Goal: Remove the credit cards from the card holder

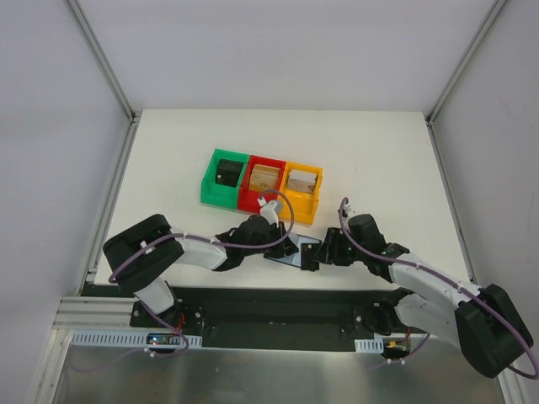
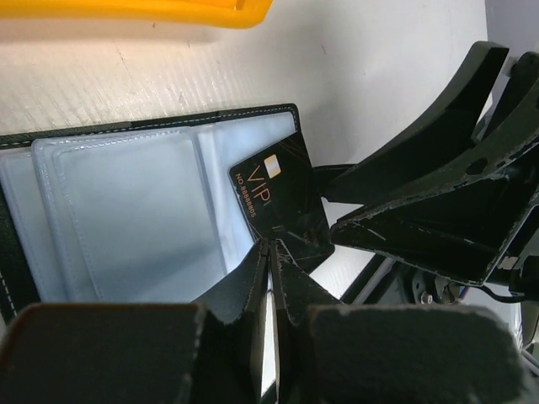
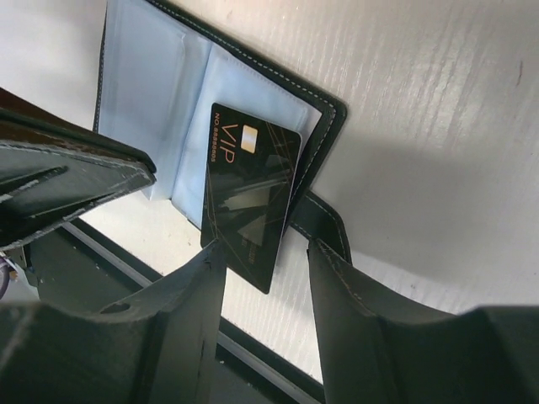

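Note:
The open card holder (image 2: 135, 202), with clear sleeves and a black stitched edge, lies flat on the table. A black VIP card (image 3: 251, 189) rests at its right part, with its lower end sticking out past the holder's edge. My left gripper is shut over the holder, nothing showing between its fingers; the card lies just beyond its tips. At the card's right side my right gripper stands open, its fingertips near the card's protruding end, not closed on it. From above, the black card (image 1: 310, 256) shows between both grippers.
Behind the holder stand a green bin (image 1: 221, 195), a red bin (image 1: 249, 202) and a yellow bin (image 1: 296, 210), each with contents. The table (image 1: 379, 160) is clear at the back right. Both grippers are close together over the holder.

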